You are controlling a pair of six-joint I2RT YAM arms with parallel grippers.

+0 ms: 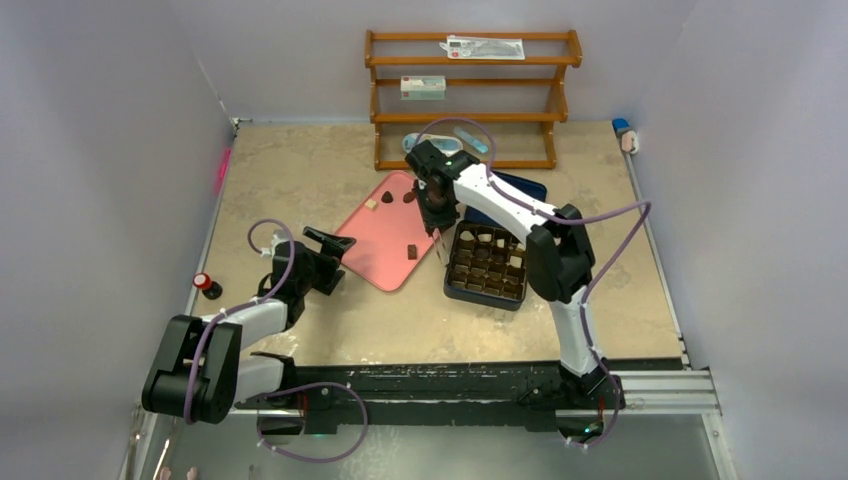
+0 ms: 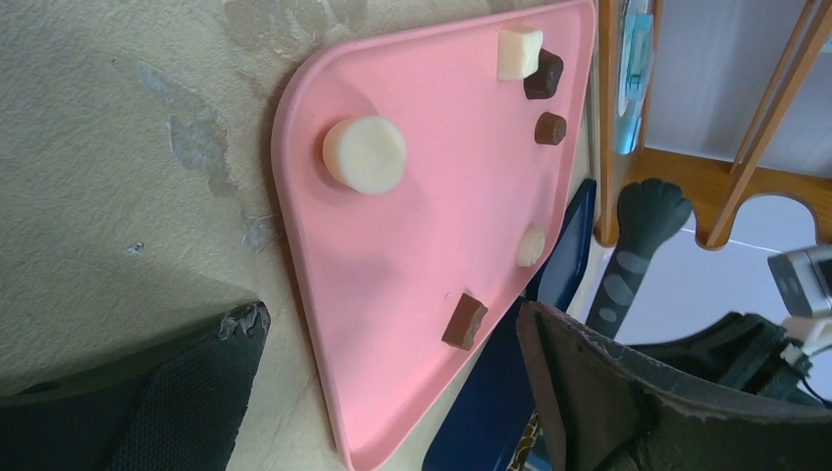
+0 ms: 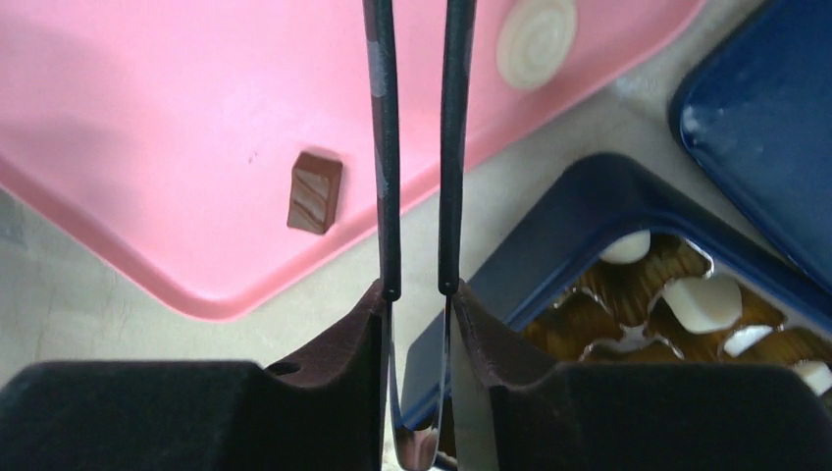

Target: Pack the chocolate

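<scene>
A pink tray [image 1: 375,250] holds chocolates: a rectangular brown piece [image 3: 314,191], dark pieces [image 2: 543,75], a white square [image 2: 517,51] and round white pieces [image 2: 364,154]. The chocolate box [image 1: 485,285] right of it has several filled compartments. My right gripper hangs above the tray's right edge and box, part open, holding a pair of long tweezers; one round white piece [image 3: 536,41] lies to their right. My left gripper stands open at the tray's left edge, empty.
A blue lid [image 3: 765,118] lies behind the box, a wooden rack [image 1: 465,117] at the back, a small red-capped bottle [image 1: 208,290] at the far left. The front of the table is clear.
</scene>
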